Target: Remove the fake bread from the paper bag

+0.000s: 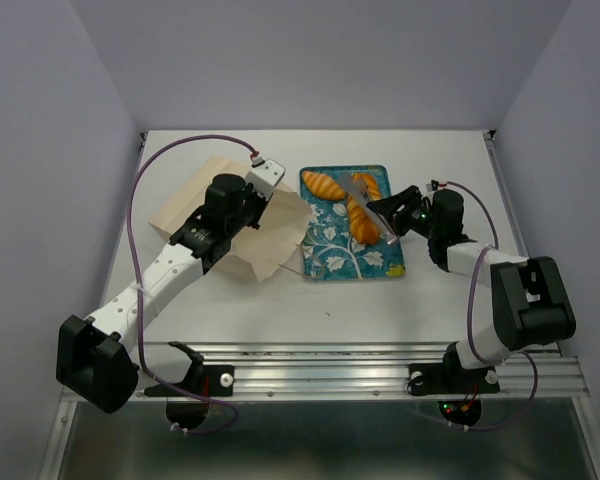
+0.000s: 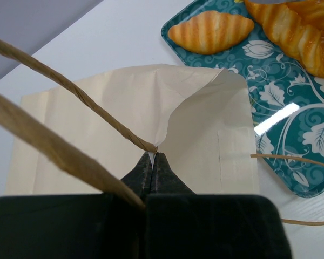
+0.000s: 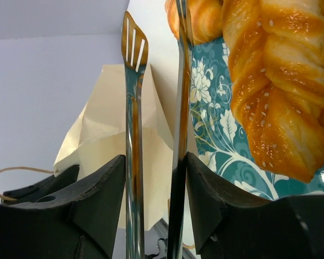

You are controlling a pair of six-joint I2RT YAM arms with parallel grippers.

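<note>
The paper bag (image 1: 265, 238) lies on its side at the left, its mouth facing the tray. My left gripper is shut on the bag's thin paper edge, near a twisted handle. The bag's inner paper that shows is bare; its depth is hidden. On the patterned teal tray (image 1: 330, 262) lie a small croissant (image 1: 322, 185) and a large, glossy twisted bread (image 1: 363, 228). My right gripper has its fingers against both arms of metal tongs (image 3: 133, 118). The tongs' ends stand apart with nothing between them, above the tray beside the twisted bread.
One paper handle (image 2: 299, 158) reaches over the tray's edge. Clear white table (image 1: 310, 318) lies in front of the tray and behind it. Grey walls close in the back and sides.
</note>
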